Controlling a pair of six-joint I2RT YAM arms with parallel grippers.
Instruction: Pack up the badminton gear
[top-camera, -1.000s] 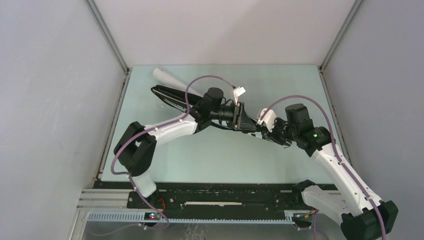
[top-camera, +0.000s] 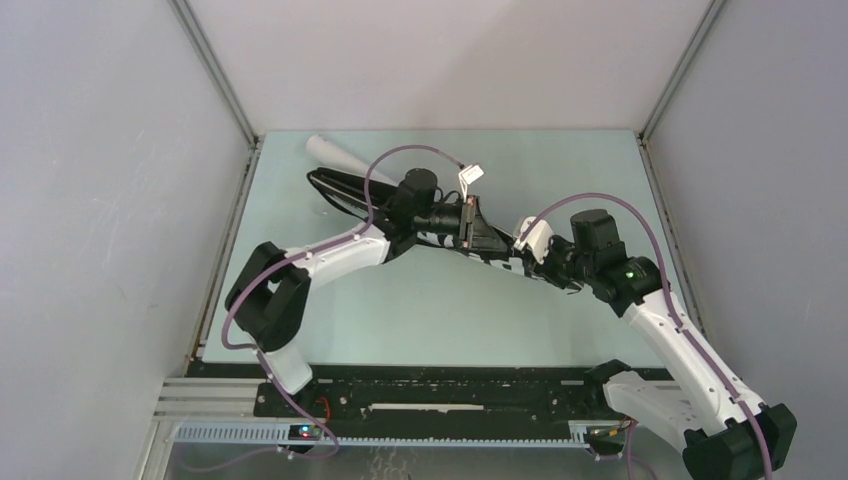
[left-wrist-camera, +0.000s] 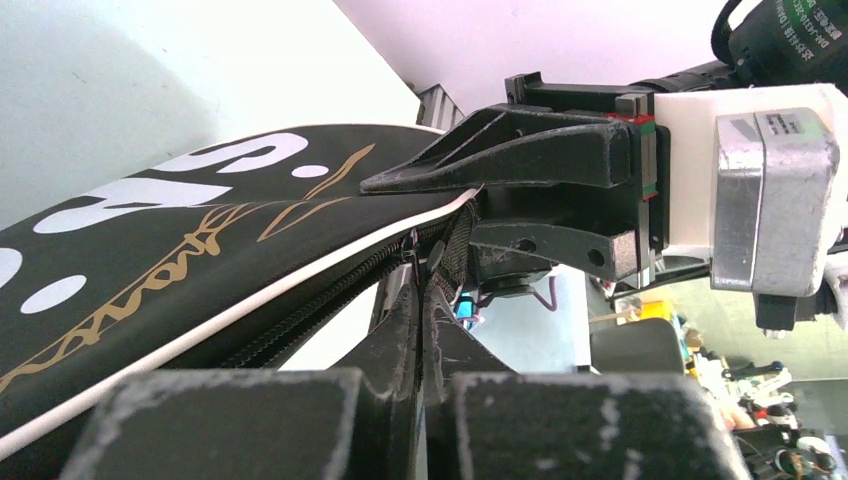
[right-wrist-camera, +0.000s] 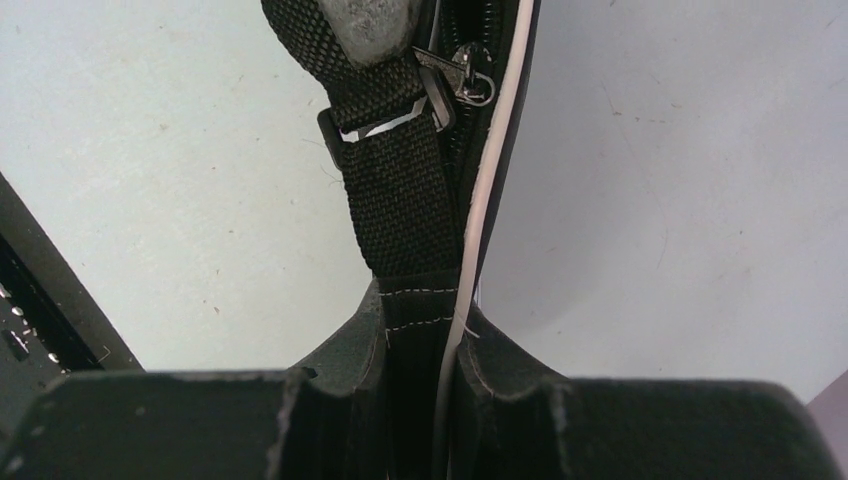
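Note:
The long black racket bag (top-camera: 340, 188) lies slantwise across the table, with white lettering, gold script and pale piping in the left wrist view. My right gripper is shut on its narrow end, the stitched strap end (right-wrist-camera: 415, 300) running between the fingers. The left gripper is shut, its tips meeting just below the zipper pull (left-wrist-camera: 410, 245); whether the thin pull is caught between them cannot be told. In the right wrist view the zipper slider (right-wrist-camera: 468, 75) sits near the bag's end, beside the strap buckle (right-wrist-camera: 385, 125). The bag's contents are hidden.
A white tube-like object (top-camera: 335, 153) lies behind the bag at the back left. The front half of the pale table (top-camera: 440, 320) is clear. Both grippers are close together near the bag's end, and walls flank the table.
My left gripper has shifted slightly left and toward the back, showing more of the bag's lettering beside the right gripper. The bag's far end has moved slightly. The right arm looks still.

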